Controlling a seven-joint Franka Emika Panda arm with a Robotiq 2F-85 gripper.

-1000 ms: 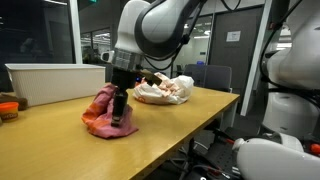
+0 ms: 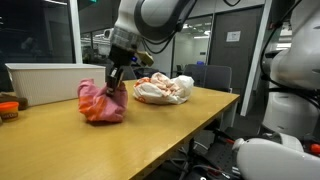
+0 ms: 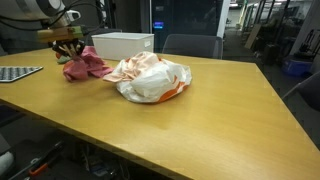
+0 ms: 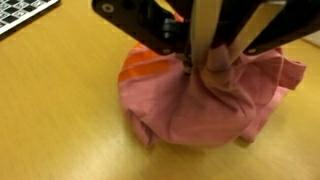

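A pink cloth (image 2: 101,103) with an orange-striped part hangs bunched from my gripper (image 2: 112,85), its lower end at or just above the wooden table (image 2: 150,140). In the wrist view the gripper is shut on a fold of the pink cloth (image 4: 195,112), and orange stripes (image 4: 143,66) show on its left. From the second exterior view, the cloth (image 3: 86,65) is at the table's far left, below the gripper (image 3: 70,50).
A white plastic bag (image 3: 158,82) with pale peach cloth (image 3: 130,68) lies mid-table. Behind stands a white box (image 3: 122,45). An orange-lidded tub (image 2: 8,108) sits at the left edge. The table's right side is clear.
My gripper has risen from low by the table, drawing the cloth up with it. The cloth now hangs taller than it lay before.
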